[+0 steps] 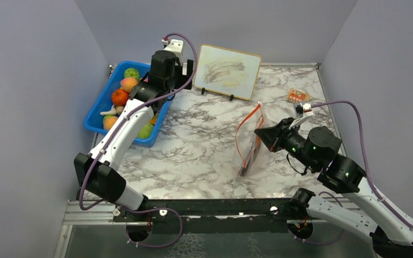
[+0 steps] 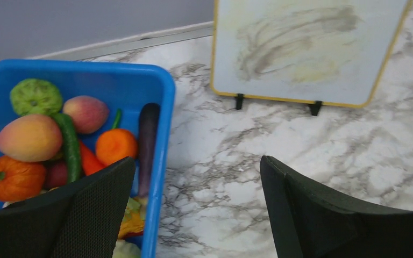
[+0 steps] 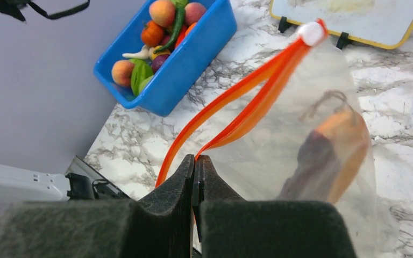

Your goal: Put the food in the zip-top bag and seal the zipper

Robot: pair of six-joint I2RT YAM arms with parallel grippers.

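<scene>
The clear zip top bag point(image 1: 242, 141) with its orange zipper edge hangs over the middle right of the table. My right gripper is shut on the bag's orange-edged rim. Through the cloudy plastic in the right wrist view shows a dark and orange food item point(image 3: 322, 153), slanting down inside the bag; its exact shape is blurred. The bag's mouth shows as two separate orange strips toward the far end. My left gripper stands open and empty near the right side of the blue bin point(image 2: 168, 113), which holds several fruits and vegetables.
A whiteboard point(image 1: 228, 72) on small black feet stands at the back. A small orange packet point(image 1: 299, 95) lies at the right rear. Bare marbled table point(image 1: 193, 156) stretches between bin and bag. Grey walls close the sides.
</scene>
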